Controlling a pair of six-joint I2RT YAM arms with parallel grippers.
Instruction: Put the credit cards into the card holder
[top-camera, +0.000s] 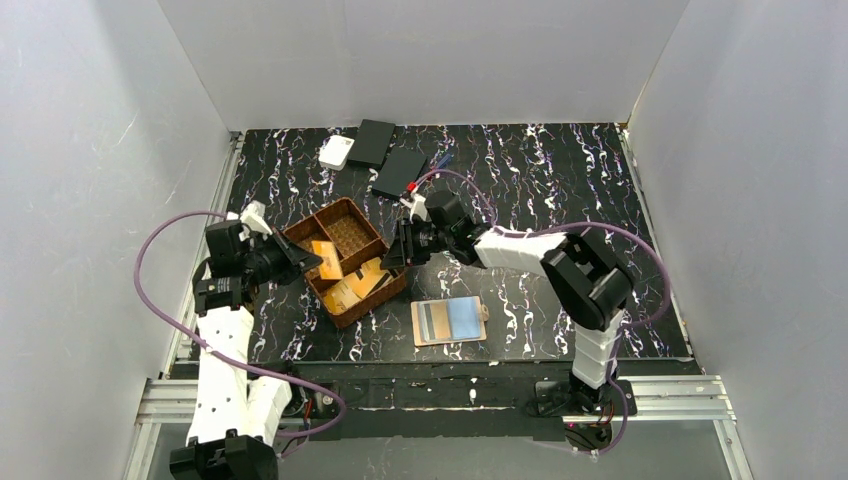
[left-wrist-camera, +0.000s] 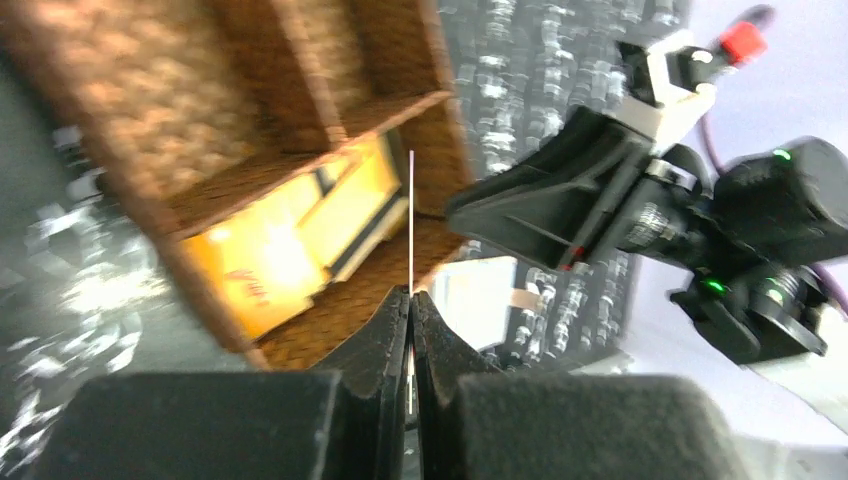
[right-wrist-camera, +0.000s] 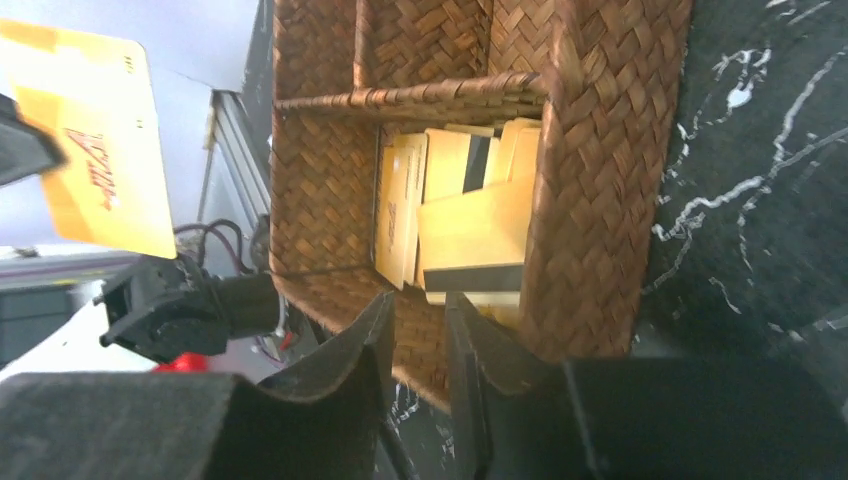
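My left gripper (top-camera: 318, 261) is shut on the edge of an orange card (top-camera: 327, 260), held above the wicker basket (top-camera: 346, 318). The left wrist view shows this card edge-on, as a thin upright line between the fingers. Several more orange cards (right-wrist-camera: 475, 225), some with a black stripe, lie in the basket's front compartment. At the basket's right side, my right gripper stands part open with nothing between its fingers. A flat tan holder (top-camera: 483, 313) with grey and blue panels, seemingly the card holder, lies on the table right of the basket.
Two black flat boxes (top-camera: 372, 143) and a white box (top-camera: 336, 152) lie behind the basket, with a blue-and-red pen-like item (top-camera: 443, 161) nearby. Free table stretches behind the holder and to its right.
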